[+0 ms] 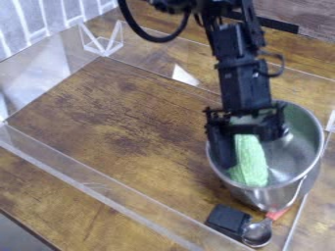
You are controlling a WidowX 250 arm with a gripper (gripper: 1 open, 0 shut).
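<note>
My black gripper (242, 137) reaches down into a steel pot (299, 152) at the right of the view. Inside the pot lies a pale green object (249, 162), partly behind the gripper. The fingertips are blurred and partly hidden by the pot and the green object, so whether they touch it cannot be seen clearly.
A black block (225, 220) with a steel scoop (258, 232) lies in front of the pot, beside a red handle. Clear plastic walls edge the wooden surface (105, 127), which is bare at the left and middle. A clear plastic bracket (102, 39) is at the back left.
</note>
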